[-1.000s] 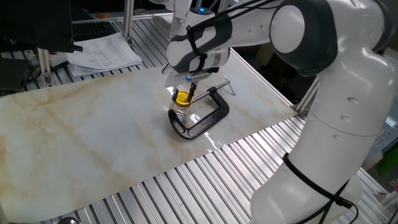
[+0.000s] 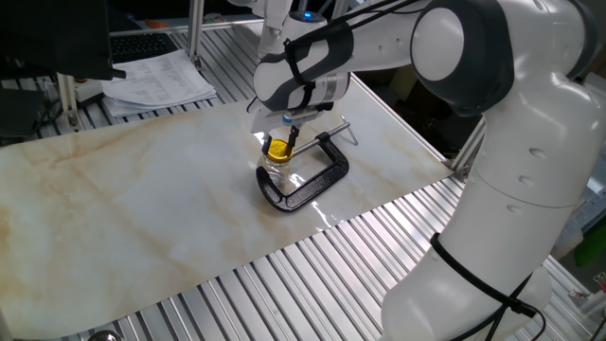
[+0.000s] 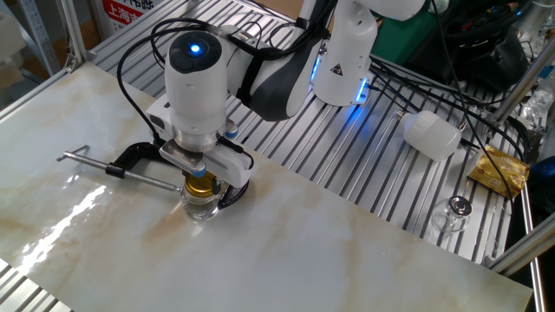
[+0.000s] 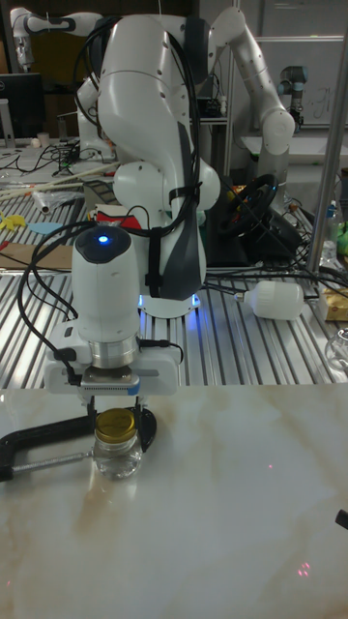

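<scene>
A clear glass jar [image 4: 118,459] with a gold lid [image 2: 279,150] stands upright on the marbled board, within the frame of a black C-clamp [image 2: 320,189]. The clamp lies flat, its metal screw [image 3: 134,177] pointing at the jar and ending close to it. Directly over the jar my gripper [image 4: 116,413] points down, one finger on each side of the lid. Whether the fingers press on the lid or stand slightly apart from it cannot be made out. In exterior view 2 the gripper body hides part of the lid and of the clamp.
The marbled board [image 2: 123,227] is bare away from the clamp. On the slatted table beyond it are a white bulb-shaped object [image 3: 431,135], a small glass jar [image 3: 453,214] and a gold packet [image 3: 499,173]. Papers [image 2: 159,83] lie behind the board. A dark piece [image 4: 343,519] shows at the board's right.
</scene>
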